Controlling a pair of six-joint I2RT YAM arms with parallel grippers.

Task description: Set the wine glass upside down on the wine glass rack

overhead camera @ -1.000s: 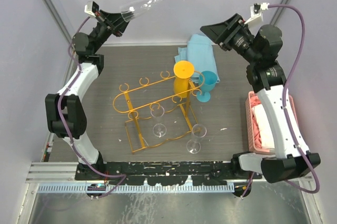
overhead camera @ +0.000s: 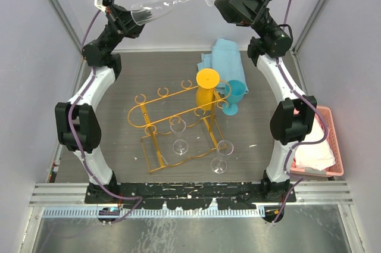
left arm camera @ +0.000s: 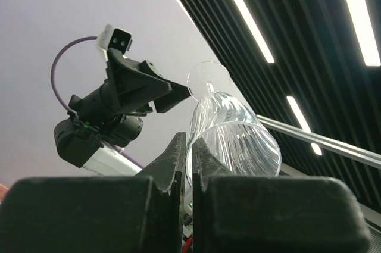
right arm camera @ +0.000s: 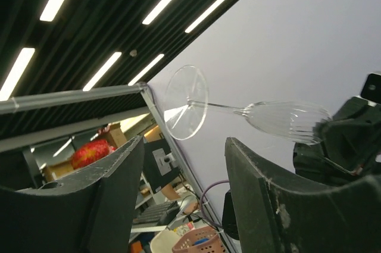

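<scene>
My left gripper [overhead camera: 134, 21] is shut on a clear wine glass [overhead camera: 156, 9] by its bowl rim, holding it sideways with the foot toward the right. In the left wrist view the bowl [left arm camera: 232, 146] rises from between the fingertips. My right gripper [overhead camera: 226, 4] is open, close beside the foot of the glass, with nothing between its fingers. The right wrist view shows the foot [right arm camera: 186, 101] ahead of its fingers. The yellow wine glass rack [overhead camera: 144, 113] stands on the table below, with a yellow cup [overhead camera: 207, 78] at its right end.
A blue goblet [overhead camera: 234, 95] and folded blue cloth [overhead camera: 225, 59] lie right of the rack. Clear glasses [overhead camera: 219, 158] stand at the front. A pink basket [overhead camera: 333, 146] with white cloth sits at the far right. The table's left part is clear.
My right gripper has moved up and toward the glass's foot, its arm straightening upward. The glass in my left gripper has shifted slightly.
</scene>
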